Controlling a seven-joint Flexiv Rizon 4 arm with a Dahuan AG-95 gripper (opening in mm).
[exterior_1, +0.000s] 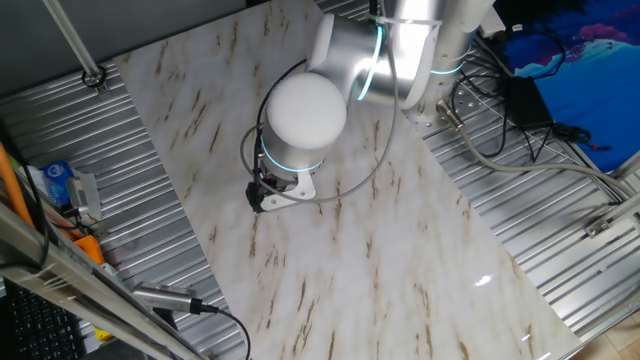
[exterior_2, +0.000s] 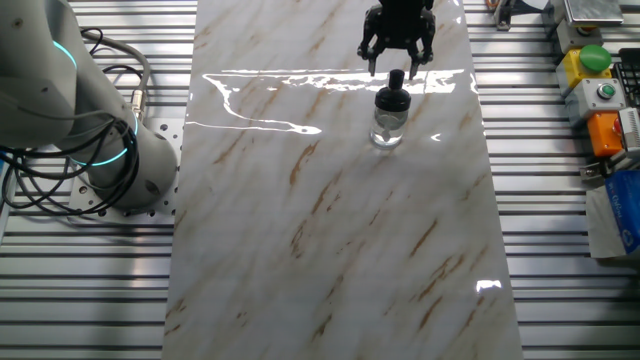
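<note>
A small clear glass bottle with a black neck and a black knob on top stands upright on the marble-patterned board. My black gripper is just above and behind it in exterior view 2, its two fingers spread open and pointing down. The knob's top reaches up to the level of the fingertips in that view; whether it lies between them in depth I cannot tell. From exterior view 1 the arm's white-capped wrist covers the bottle and most of the gripper.
Around the bottle the marble board is bare. A green button box, an orange block and a blue packet lie off its right side. The arm's base stands at the left.
</note>
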